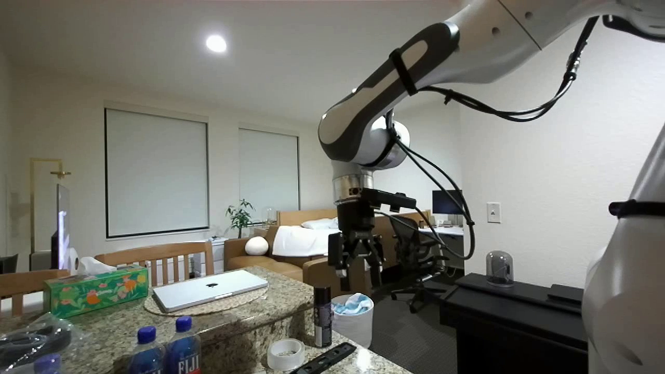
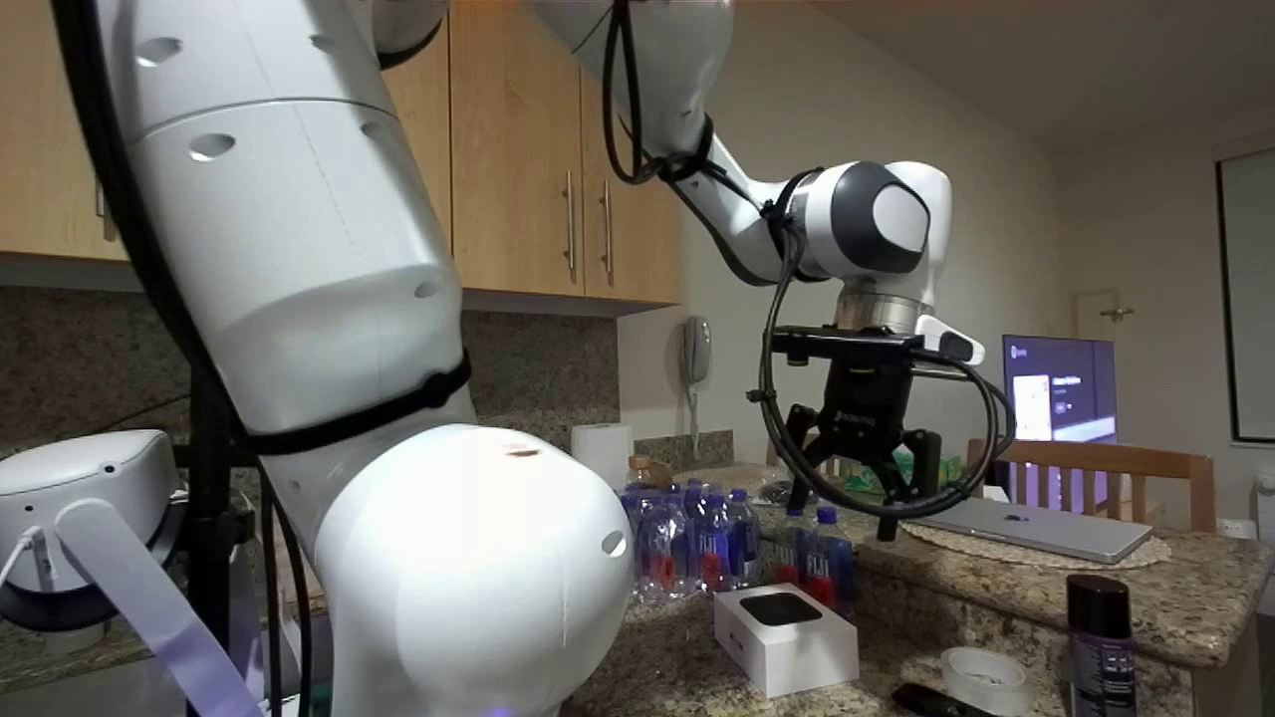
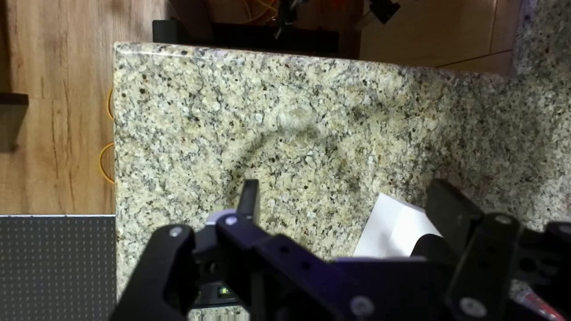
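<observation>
My gripper (image 1: pixel 359 269) hangs in the air above the granite counter, pointing down and open, with nothing between its fingers. In exterior view 2 the gripper (image 2: pixel 854 500) is over the area behind a white box (image 2: pixel 750 651) with a dark rounded picture on its top. From the wrist, bare granite shows between the fingertips, and part of the white box (image 3: pixel 382 230) appears beside the right finger (image 3: pixel 452 214). A white tape roll (image 1: pixel 286 355), a dark spray can (image 1: pixel 322 318) and a black bar (image 1: pixel 324 359) stand or lie near the counter's edge.
Several water bottles (image 2: pixel 705 538) crowd the counter behind the box. On the raised ledge are a silver laptop (image 1: pixel 212 289) and a green tissue box (image 1: pixel 96 291). The wrist view shows clear granite (image 3: pixel 267 107) out to the counter's edges.
</observation>
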